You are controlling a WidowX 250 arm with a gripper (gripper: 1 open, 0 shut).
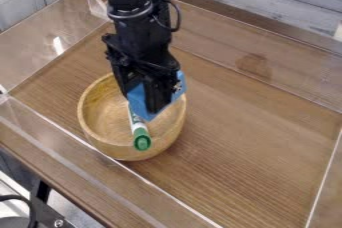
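My black gripper [150,102] hangs over a round wooden bowl [104,124], shut on a light blue object [173,92] that shows around and behind its fingers. In the bowl lies a white tube with a green end [142,139], partly hidden under the gripper. The exact shape of the blue object is hard to tell.
The wooden table [254,142] is clear to the right and behind the bowl. Pale walls border it at the back. A black cable runs at the bottom left corner.
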